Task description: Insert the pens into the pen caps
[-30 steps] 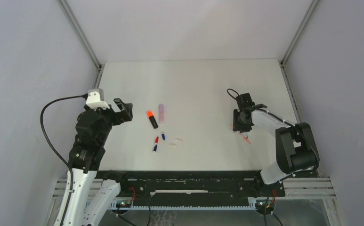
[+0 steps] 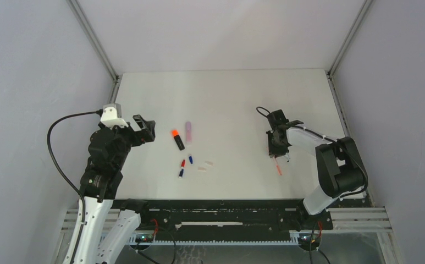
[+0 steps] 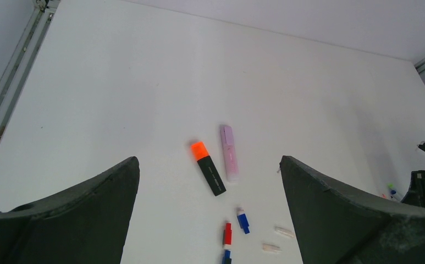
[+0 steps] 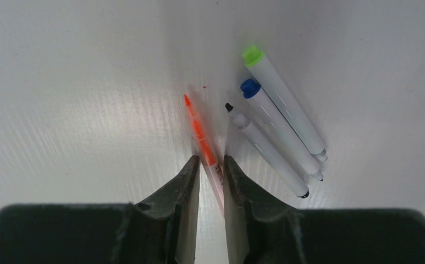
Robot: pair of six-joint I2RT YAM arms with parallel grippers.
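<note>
My right gripper is part open, its fingers on either side of an orange-tipped pen (image 4: 199,132); a gap shows at the left finger. The pen's lower end disappears behind the right finger. To its right lie three white pens, the black-tipped pen (image 4: 270,157), blue-ended pen (image 4: 287,135) and green-ended pen (image 4: 288,102). On the left half of the table are a red cap (image 3: 227,235), a blue cap (image 3: 243,221), a dark blue cap (image 2: 181,173) and two pale caps (image 3: 271,248). Left of them, above the table, my left gripper stands wide open and empty.
An orange-and-black marker (image 2: 177,139) and a pinkish-purple marker (image 2: 188,133) lie behind the small caps. Bare table (image 2: 232,121) stretches between the small caps and the right arm.
My right gripper has shifted slightly left and toward the front. The orange-tipped pen has moved left and turned to lie more front to back. The left arm is still.
</note>
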